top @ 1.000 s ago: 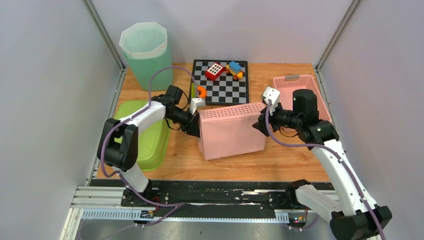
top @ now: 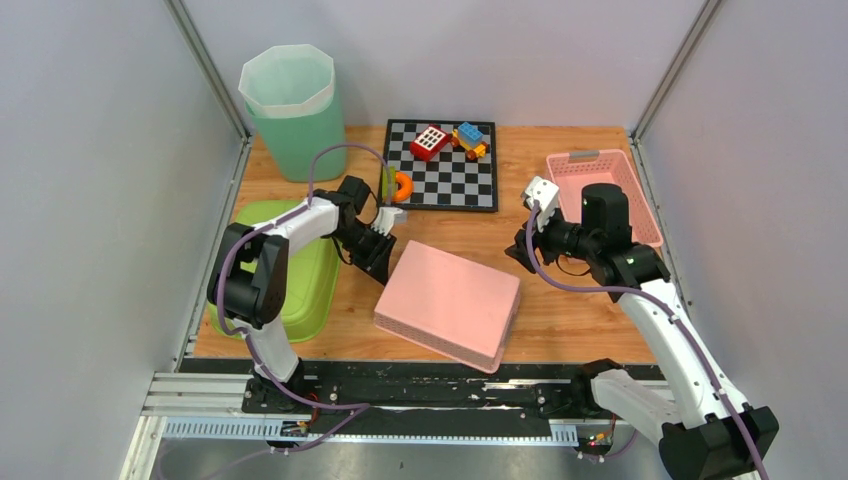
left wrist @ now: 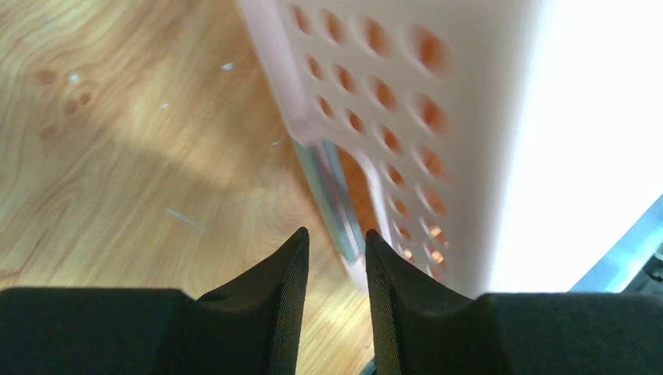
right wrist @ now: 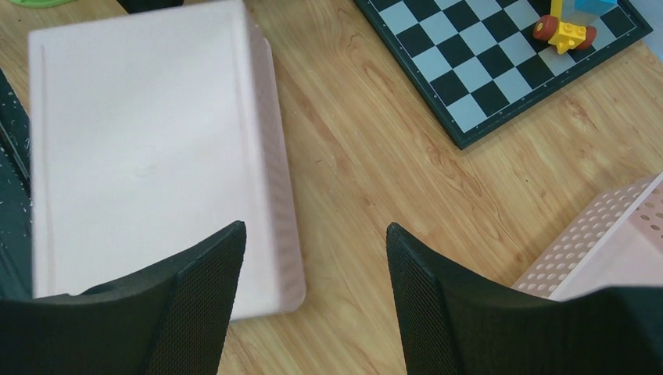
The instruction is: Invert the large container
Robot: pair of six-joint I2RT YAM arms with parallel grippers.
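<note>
Bottom up, the large pink container (top: 450, 300) rests on the wooden table in front of the chessboard, its flat base facing the ceiling. At its left end, my left gripper (top: 380, 272) is close by the corner. In the left wrist view the container's perforated wall (left wrist: 391, 101) rises just past the fingertips, which are a little apart with nothing gripped between them. My right gripper is wide open and empty, to the right of the container. The right wrist view shows the smooth base (right wrist: 148, 156) whole except for its lower edge, hidden by a finger.
A smaller pink basket (top: 600, 190) stands at the back right. On the chessboard (top: 445, 190) lie toy bricks and an orange ring (top: 403, 186). A green lid (top: 310, 300) and a green bin (top: 300, 140) are on the left. Bare wood surrounds the container on its right.
The container has tipped from standing on its side to lying base up, turning and shifting towards the front. My left gripper's fingers have parted from its rim. The right arm has barely moved.
</note>
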